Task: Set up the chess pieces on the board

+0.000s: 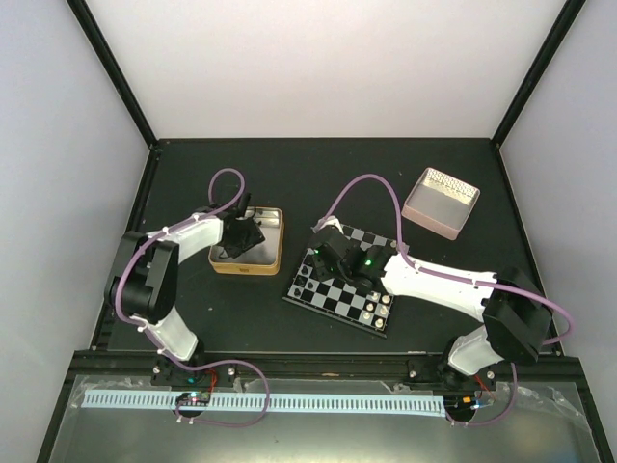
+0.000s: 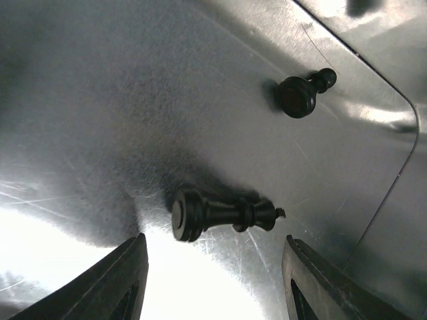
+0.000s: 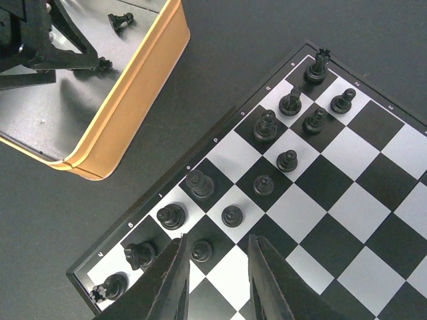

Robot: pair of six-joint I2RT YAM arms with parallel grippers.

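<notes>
In the left wrist view a black chess piece (image 2: 213, 215) lies on its side in the metal-floored box (image 1: 245, 269), with a black pawn (image 2: 297, 97) behind it. My left gripper is over the box, fingers apart just short of the lying piece, nothing between them. My right gripper hangs above the chessboard (image 3: 350, 213), fingers apart. Black pieces stand there in two rows, among them a tall piece (image 3: 199, 184) and a pawn (image 3: 232, 215); in the top view white pieces (image 1: 379, 322) stand at the near right.
A pink box (image 1: 434, 217) with a light perforated insert sits at the back right. Bare dark table surrounds the boxes and board. The right arm covers part of the board in the top view.
</notes>
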